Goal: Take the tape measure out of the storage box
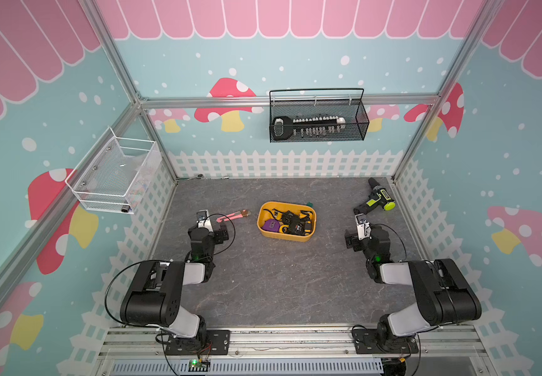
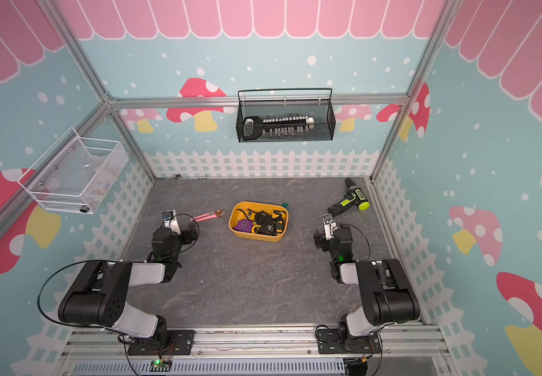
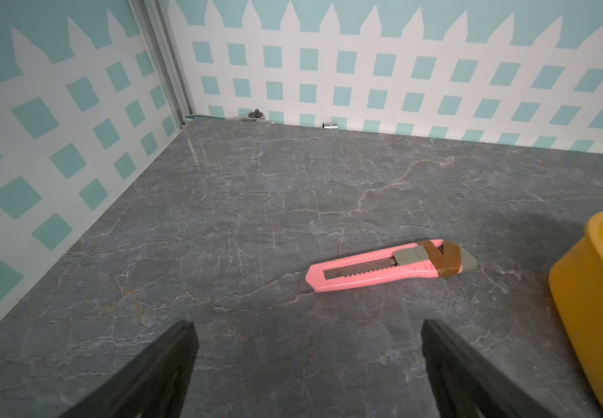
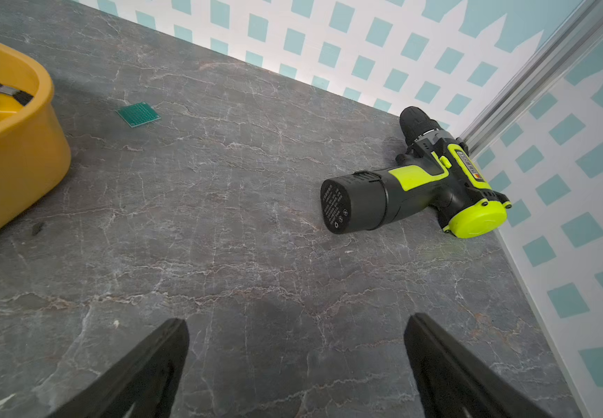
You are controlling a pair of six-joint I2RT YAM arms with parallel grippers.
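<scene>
The yellow storage box (image 1: 287, 236) stands upright near the middle of the table, packed with dark items. Inside it, toward the front left, are a purple object (image 1: 271, 225) and beside it a small yellow-and-black one (image 1: 284, 230); at this size I cannot tell which is the tape measure. My left gripper is open and empty, left of the box, with a pink utility knife ahead of it. To the right of the box, my right gripper is also open with nothing between its fingers. Neither gripper touches the box.
The pink utility knife (image 3: 378, 266) lies left of the box. A black-and-green drill (image 4: 413, 181) rests at the back right, and a small green piece (image 4: 137, 114) lies behind the box. Wire baskets hang on the back and left walls. The table's front is clear.
</scene>
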